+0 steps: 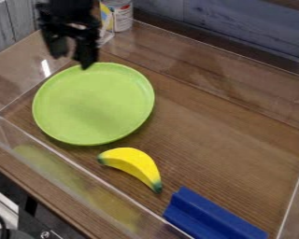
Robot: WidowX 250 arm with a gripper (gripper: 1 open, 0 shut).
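My gripper (71,42), dark and motion-blurred, hangs at the upper left, above and behind the green plate (92,103); its fingers are too blurred to read. The plate lies bare on the wooden table. A yellow banana (134,165) lies below the plate, toward the front edge, and a blue bar (215,215) sits at the bottom right.
At the top, behind the gripper, a can (120,15) and another yellow item stand partly hidden. The middle and right of the table (220,103) are otherwise clear. A transparent edge runs along the lower left.
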